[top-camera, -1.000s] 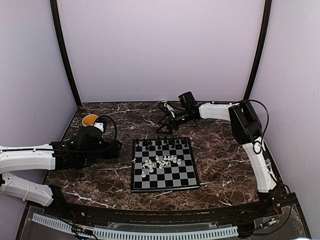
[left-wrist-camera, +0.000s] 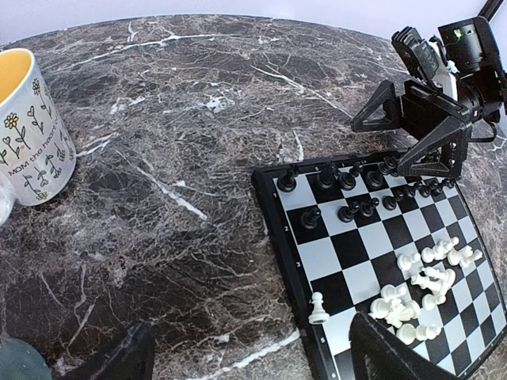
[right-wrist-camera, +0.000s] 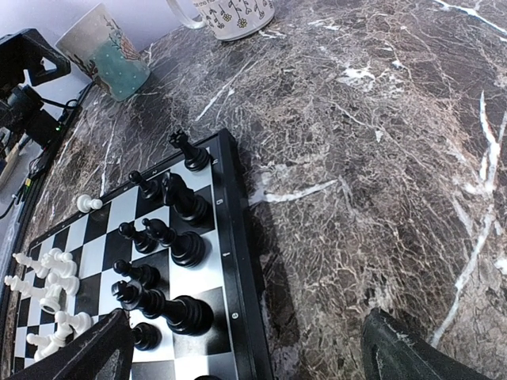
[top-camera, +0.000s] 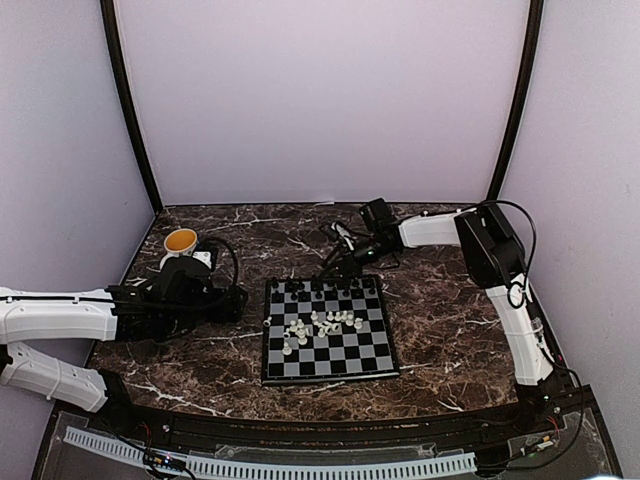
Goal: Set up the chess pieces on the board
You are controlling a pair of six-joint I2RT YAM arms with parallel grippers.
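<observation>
The chessboard [top-camera: 330, 378] lies on the marble table. Black pieces stand along its far rows, among them a rook [right-wrist-camera: 190, 152] on the corner square. White pieces [left-wrist-camera: 394, 305] sit in a cluster mid-board, several tipped over, while a white pawn [left-wrist-camera: 318, 309] lies on its side apart by the left edge. My left gripper hovers left of the board, fingers apart, nothing between them. Over the board's far edge, close to the black back row, my right gripper is open; the left wrist view shows its fingers spread and empty, partly covering pieces there.
A white flowered mug [left-wrist-camera: 36, 134], orange inside, stands at the far left of the table. A second, teal-bottomed cup [right-wrist-camera: 119, 67] is near it. Bare marble lies left of, right of and beyond the board.
My right gripper has moved toward the board's far edge and slightly right, now over the back row. The left arm has shifted slightly right. The pieces look unmoved.
</observation>
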